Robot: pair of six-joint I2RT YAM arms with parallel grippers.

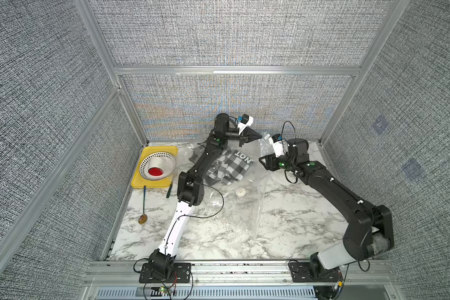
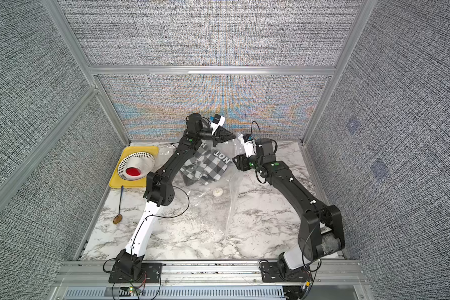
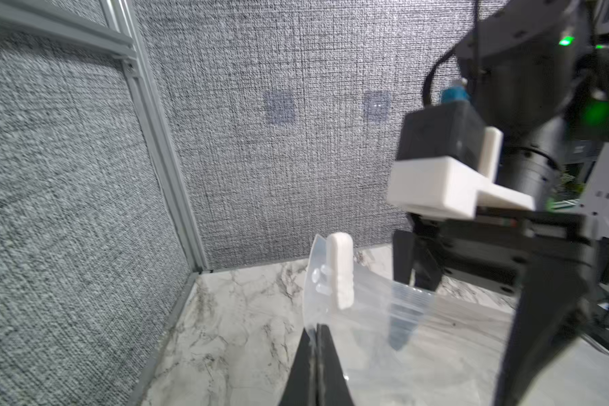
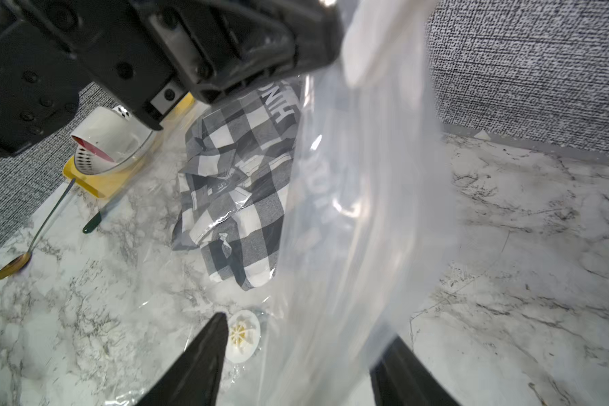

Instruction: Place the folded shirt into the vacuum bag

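Observation:
The folded black-and-white checked shirt (image 1: 231, 166) lies at the back middle of the table, partly behind my left arm. Clear film of the vacuum bag (image 4: 358, 223) covers part of it; how far inside it lies, I cannot tell. The bag's white round valve (image 4: 242, 336) rests in front of the shirt. My left gripper is shut on the bag's raised edge, just below a white zip slider (image 3: 340, 270). Part open, my right gripper has loose film running between its fingers, not visibly pinched.
On the left stands a yellow tray (image 1: 136, 182) bearing a patterned bowl (image 1: 171, 170) and a white cup with a red inside (image 1: 156, 166). A spoon (image 1: 144, 202) lies in front of it. The table's right side (image 1: 300, 215) is clear.

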